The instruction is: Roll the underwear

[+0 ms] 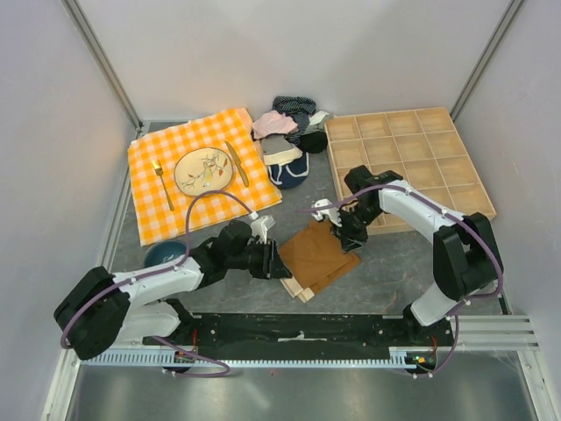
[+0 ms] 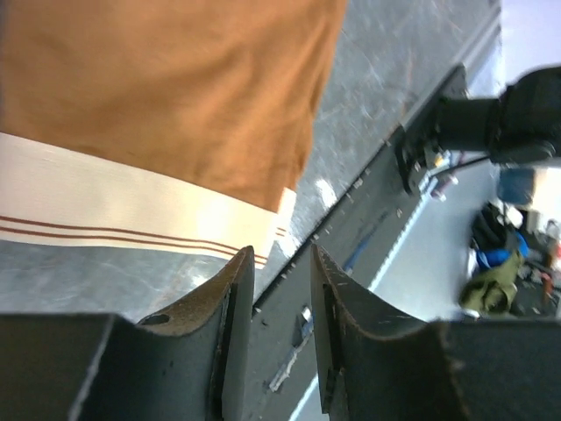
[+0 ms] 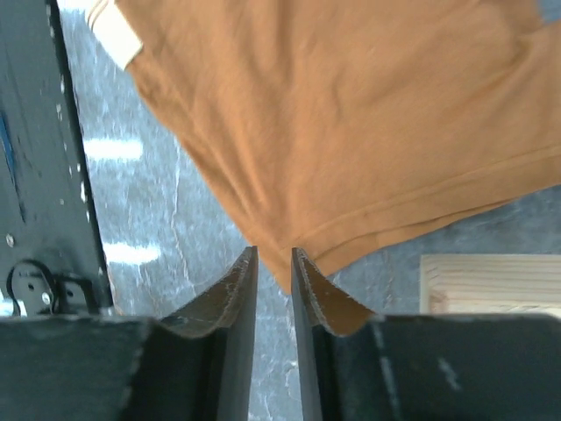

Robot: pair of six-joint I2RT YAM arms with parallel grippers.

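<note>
The brown underwear (image 1: 314,256) with a cream waistband (image 2: 131,200) lies folded flat on the grey table between my two arms. Its waistband end faces front left, and red-brown stripes run along the band. My left gripper is by the corner of that waistband, its fingers parted slightly with no cloth between them. At the opposite end, my right gripper is over a corner of the brown cloth, its fingers a little apart and the fabric lying beyond the tips. Whether the right fingertips touch the cloth I cannot tell.
A wooden divided box (image 1: 405,147) stands at the back right, close to the right gripper. Piled clothes (image 1: 285,145) lie at the back. On the left are a checked cloth (image 1: 149,217) with a plate (image 1: 203,171) and a blue bowl (image 1: 164,253).
</note>
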